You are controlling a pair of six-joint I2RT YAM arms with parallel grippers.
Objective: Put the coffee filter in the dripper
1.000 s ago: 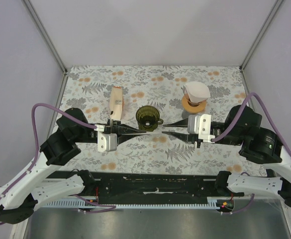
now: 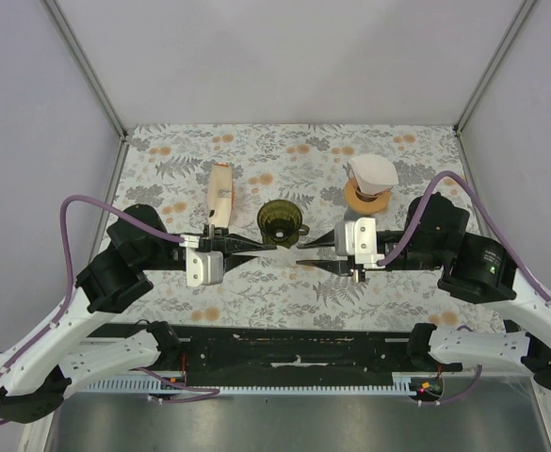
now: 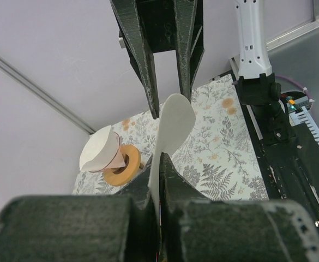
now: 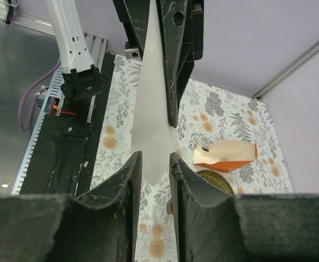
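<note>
My left gripper is shut on a white paper coffee filter, which sticks up from between its fingertips. My right gripper stands part open facing it from the right, its fingertips beside the filter. In the right wrist view the filter lies just beyond the right fingertips. The dark green dripper sits on the table behind the grippers, partly hidden in the right wrist view.
A stack of filters in a wooden holder stands at back right. A paper packet lies left of the dripper. The front and back of the patterned table are mostly clear.
My right gripper has moved left toward the filter in my left gripper. The left arm is nearly still.
</note>
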